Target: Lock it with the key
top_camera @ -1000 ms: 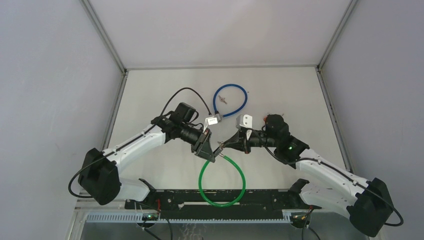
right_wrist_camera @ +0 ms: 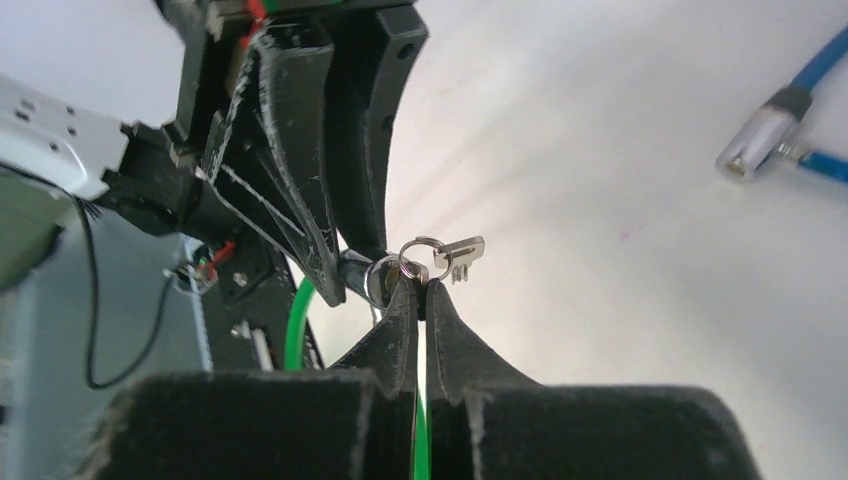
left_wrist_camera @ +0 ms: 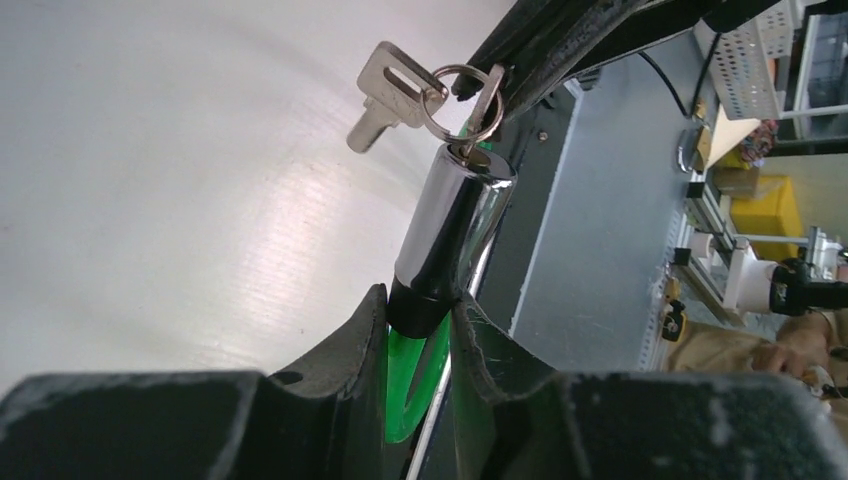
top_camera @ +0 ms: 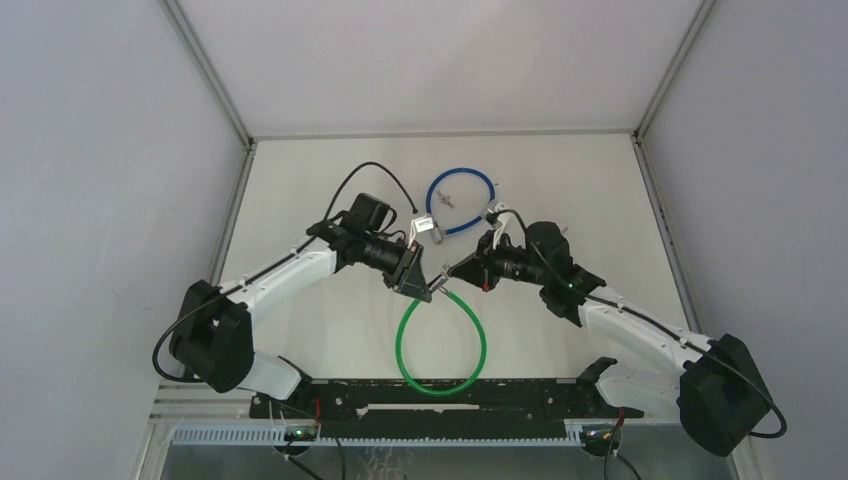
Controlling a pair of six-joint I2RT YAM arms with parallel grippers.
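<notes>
A green cable lock (top_camera: 484, 340) hangs in a loop, its chrome-and-black cylinder (left_wrist_camera: 450, 215) held by my left gripper. A key (left_wrist_camera: 480, 115) stands in the cylinder's top, with a ring (left_wrist_camera: 436, 126) and a spare key (left_wrist_camera: 390, 88) on it. My right gripper is shut at the key in the cylinder, its fingertips at the key head beneath the ring; how much is between them is hard to see.
A blue cable lock (top_camera: 460, 170) with loose keys (top_camera: 445, 199) lies at the back of the table. The table's sides are clear; its dark front edge lies below the green loop.
The left gripper and green lock have moved slightly toward the back over the last second. My right wrist has turned, and its arm has shifted a little toward the back.
</notes>
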